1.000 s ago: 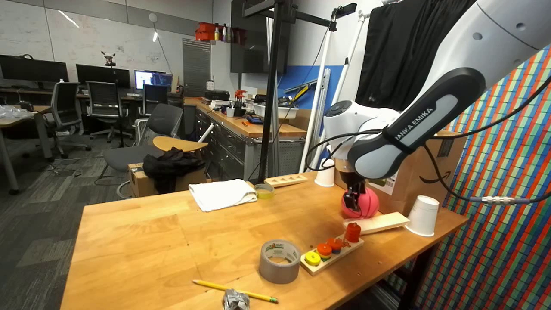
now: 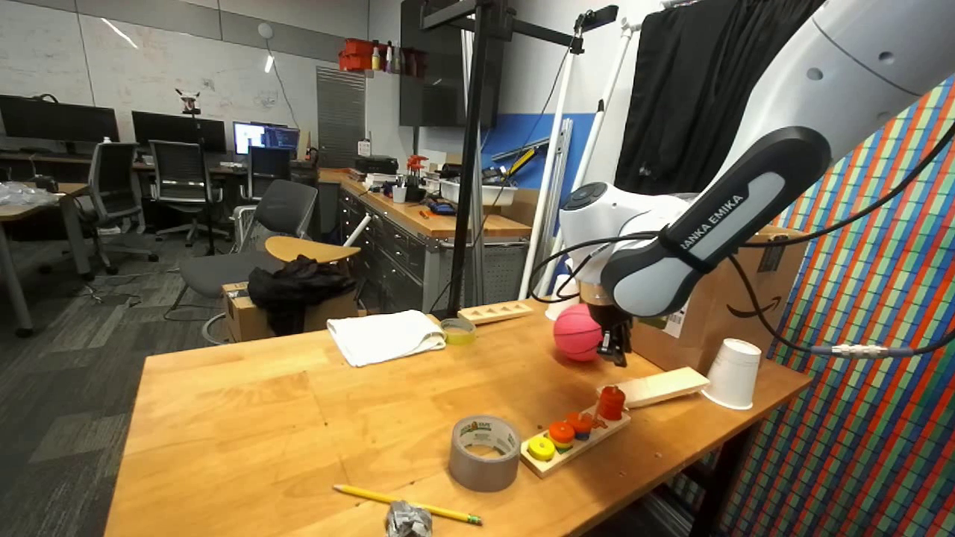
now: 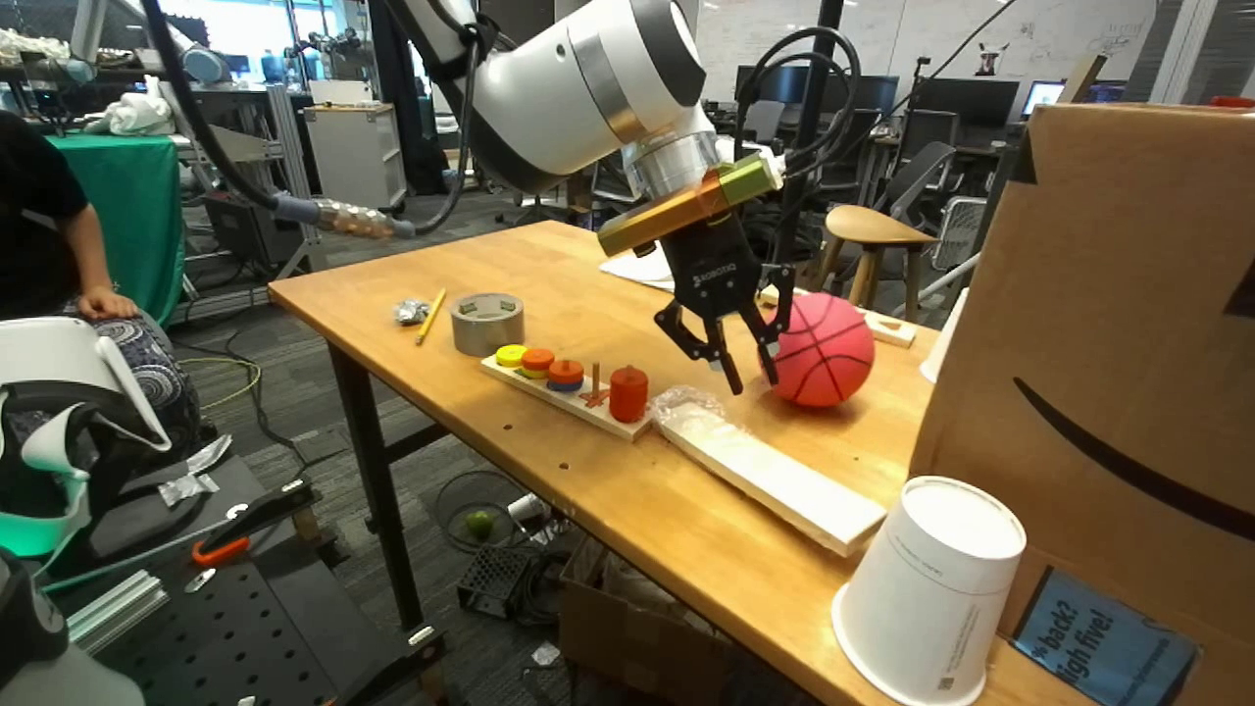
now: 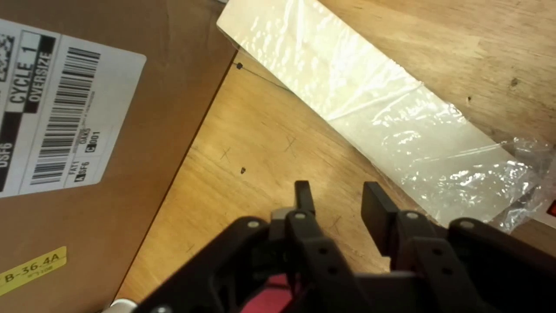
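Observation:
My gripper (image 3: pixel 753 382) points down above the table near the cardboard box, its fingers part open with only bare wood seen between the fingertips in the wrist view. Close behind it in exterior view 2 rests a pink basketball (image 3: pixel 827 353) on the table; I cannot tell whether a finger touches it. A small piece of the ball (image 4: pixel 268 297) shows under the fingers in the wrist view. In exterior view 1 the ball (image 2: pixel 574 334) lies left of my gripper (image 2: pixel 615 358).
A plastic-wrapped board (image 3: pixel 765 469) lies beside the peg board with rings (image 3: pixel 577 394). The cardboard box (image 2: pixel 730 291) stands close to the arm, an upturned white cup (image 2: pixel 734 374) at the table edge. Grey tape (image 2: pixel 484 453) sits nearer; the table's left half is mostly clear.
In exterior view 1 the ball has shifted left and back, away from the wrapped board. My gripper was in front of the ball and is now at its right side.

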